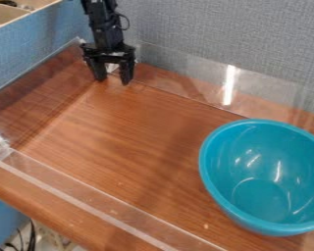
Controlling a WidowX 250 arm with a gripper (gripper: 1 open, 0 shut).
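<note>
My black gripper (113, 71) hangs at the back left corner of the wooden table (133, 147), low near the surface, with its two fingers apart. A small pale, shiny patch shows behind or between the fingers; I cannot tell what it is. A large teal bowl (258, 176) stands on the right side of the table.
Clear plastic edging runs along the table's back and front, below a grey padded wall (232, 34). A blue panel (23, 54) borders the left, with a wooden box above it. Loose cables lie off the table at the lower left. The middle is clear.
</note>
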